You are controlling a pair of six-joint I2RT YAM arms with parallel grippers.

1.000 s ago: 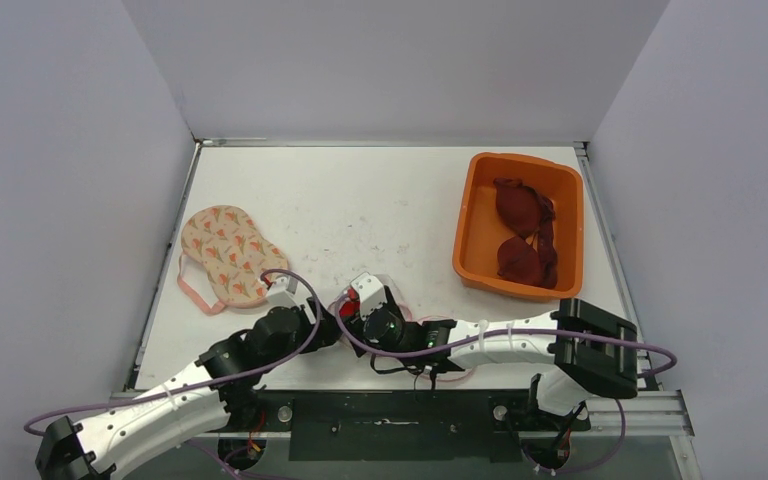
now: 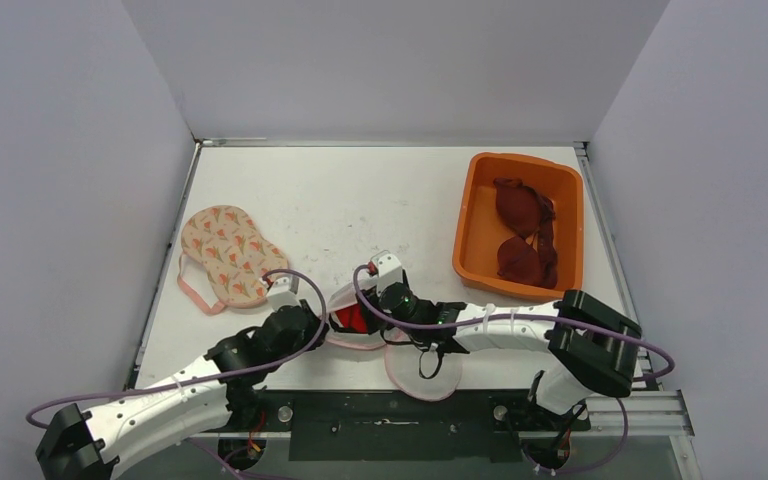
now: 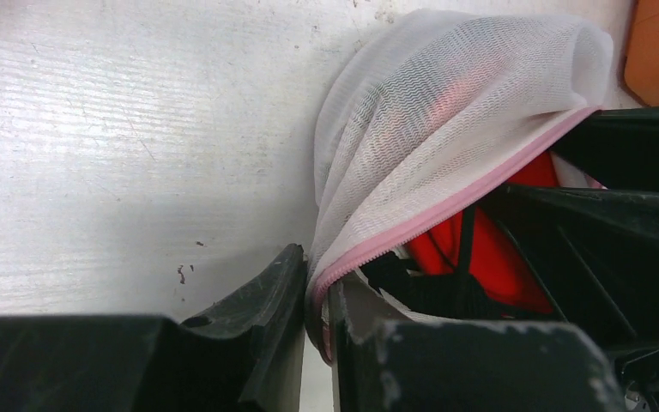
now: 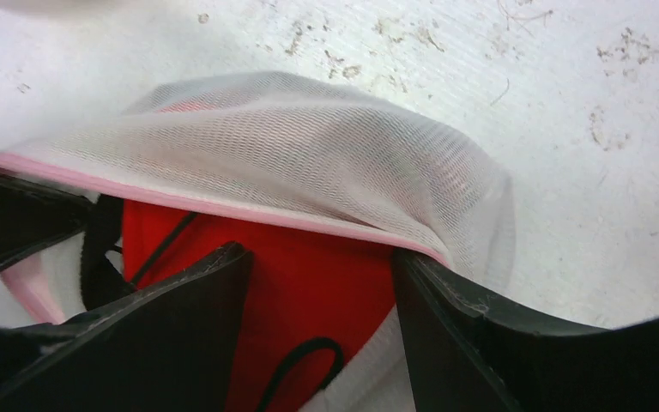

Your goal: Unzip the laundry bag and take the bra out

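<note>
The white mesh laundry bag (image 3: 446, 94) with its pink zipper edge gapes open at the front middle of the table. Inside it lies a red bra (image 4: 309, 266) with black straps, part of it covered by mesh. My left gripper has the bag's pink edge pinched between its close-set fingers, and the mesh tapers into them. Inside the bag's mouth my right gripper stands open, its fingers well apart over the red fabric; the pink edge runs across by its fingertips. In the top view the bra (image 2: 351, 318) shows between the two grippers.
An orange bin (image 2: 470, 225) at the right holds a dark red bra (image 2: 520, 235). At the left lies a floral quilted piece (image 2: 230, 255) with a pink strap. A pink-rimmed mesh circle (image 2: 445, 380) lies at the front edge. The table's back middle is clear.
My right gripper has moved away from the left one, toward the back and somewhat to the right. Between them the mesh is now more spread and the red bra shows more. The left gripper has shifted only slightly.
</note>
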